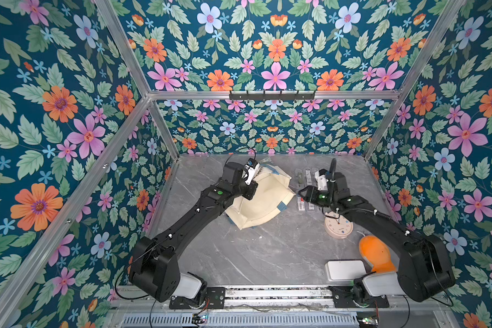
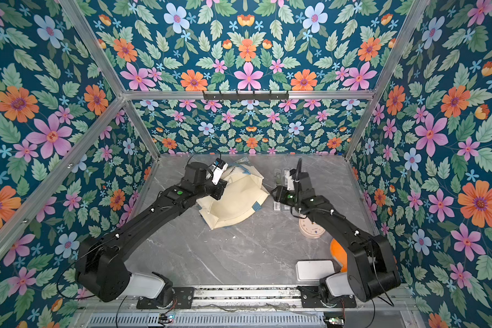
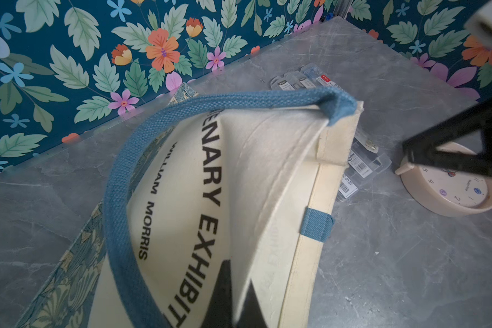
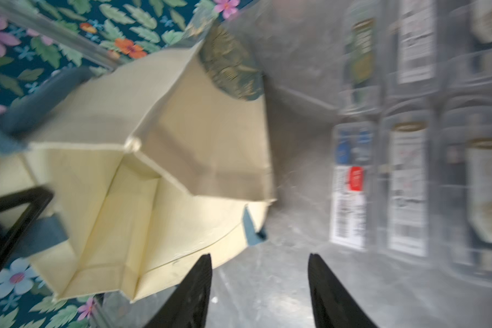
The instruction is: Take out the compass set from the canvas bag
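The cream canvas bag lies on the table with its mouth toward the right. My left gripper is shut on the bag's canvas edge, holding that side up. In the right wrist view, the part of the inside that shows looks bare; deeper in is hidden. My right gripper stands part open beside the mouth, with only table visible between its fingers. Clear cases with labels, such as one with a red mark, lie in rows to the right. No compass set can be made out inside the bag.
A round cream clock sits to the right of the cases. Nearer the front right are a white box and an orange object. The front middle of the table is clear.
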